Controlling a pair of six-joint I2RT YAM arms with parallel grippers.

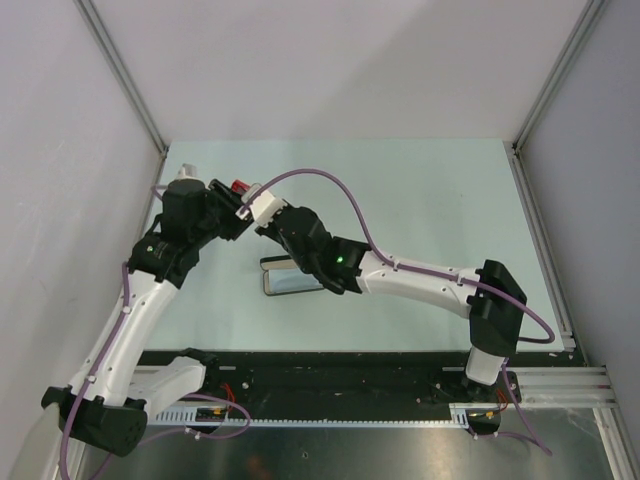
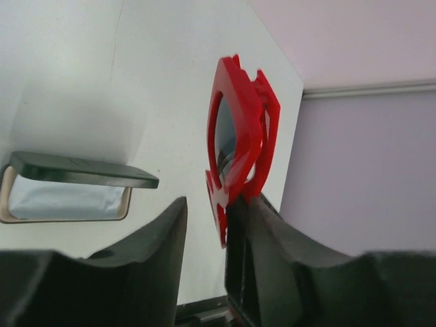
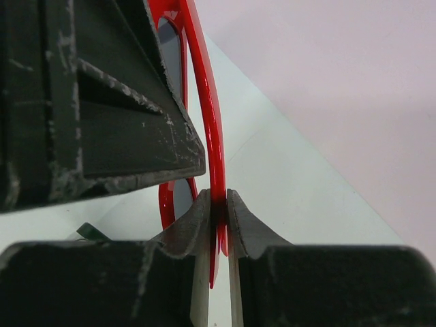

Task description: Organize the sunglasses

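Red sunglasses (image 2: 240, 136) with dark lenses hang above the table. In the right wrist view my right gripper is shut on one red arm of their frame. My left gripper stands open, its fingers apart, with the sunglasses' lower part showing between and beyond them. A black finger of the left gripper crosses the right wrist view beside the frame. From above, only a red bit of the sunglasses (image 1: 239, 187) shows where the two arms meet. A dark green case (image 2: 82, 168) lies with its lid raised, its pale lining (image 2: 65, 201) empty.
The white table (image 1: 430, 210) is clear on the right and at the back. Walls stand at the left, right and back. Both arms crowd close together at the left rear, above and behind the case.
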